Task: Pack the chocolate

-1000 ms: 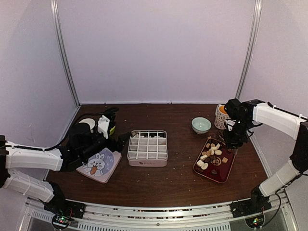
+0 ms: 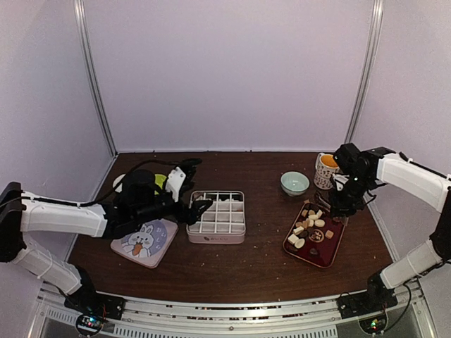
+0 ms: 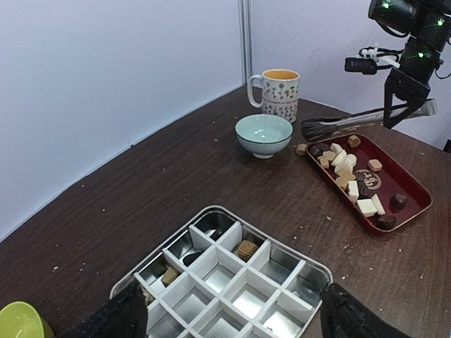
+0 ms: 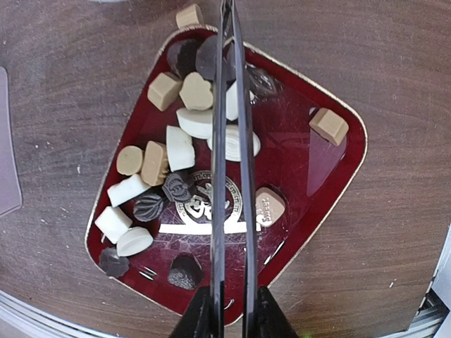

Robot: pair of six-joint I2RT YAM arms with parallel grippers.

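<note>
The pink compartment box (image 2: 215,236) has white dividers, with a few chocolates in its back cells in the left wrist view. A red tray (image 2: 318,257) on the right holds several white, tan and dark chocolates (image 4: 163,90). My left gripper is open, raised above the box's left side, nothing between its fingers. My right gripper (image 2: 338,204) is over the tray with metal tongs at it; in the right wrist view the two long tong arms stretch across the tray, close together, with no chocolate clearly held.
A pale bowl (image 2: 294,183) and a patterned mug (image 2: 325,169) stand at the back right. A rabbit-print lid (image 2: 144,243) lies left of the box; a green cup (image 3: 21,324) is behind the left arm. The front middle of the table is clear.
My left arm has moved right, toward the box. My right arm is slightly higher, still over the tray.
</note>
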